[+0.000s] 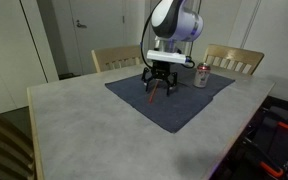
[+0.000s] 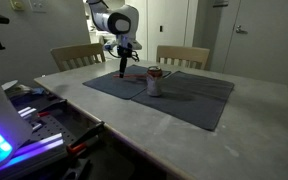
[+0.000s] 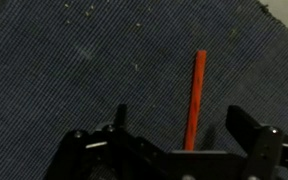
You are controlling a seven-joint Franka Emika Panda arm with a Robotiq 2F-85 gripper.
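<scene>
A thin orange-red stick (image 3: 196, 100) lies on a dark ribbed cloth (image 3: 74, 75). In the wrist view it runs upright between the two spread fingers, nearer the right one, and its lower end is hidden. My gripper stands open with nothing held. From the first exterior view, the gripper (image 1: 159, 79) hangs low over the cloth (image 1: 184, 110), right by the stick (image 1: 152, 95). Whether a fingertip touches the cloth cannot be told.
A can-like container (image 1: 201, 75) stands on the cloth to the right of the gripper. Bare table (image 1: 84, 130) lies to the left and front. Chairs (image 1: 114, 59) stand behind the table.
</scene>
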